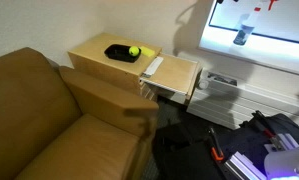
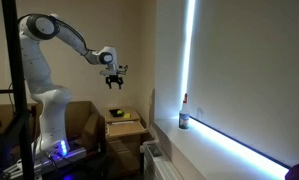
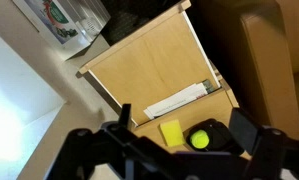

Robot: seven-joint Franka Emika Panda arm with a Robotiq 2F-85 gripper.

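My gripper [image 2: 114, 84] hangs high in the air, above and apart from the wooden cabinet [image 2: 126, 128]. In the wrist view its dark fingers stand wide apart at the bottom, and the open gripper has nothing held between them. A black tray [image 1: 115, 52] lies on the cabinet top, holding a yellow-green ball [image 3: 199, 139]. Close to the tray is a yellow block [image 3: 171, 132]. A white flat item [image 3: 177, 102] lies along the cabinet's edge, beside a lower light-wood panel [image 3: 149, 70].
A brown sofa [image 1: 69, 120] stands beside the cabinet. One bottle [image 2: 184, 112] stands on the window sill [image 2: 214, 148]. Against the wall under the window runs a white radiator [image 1: 234, 103]. The white radiator shows near the wrist view's top left. Around the raised gripper the air is clear.
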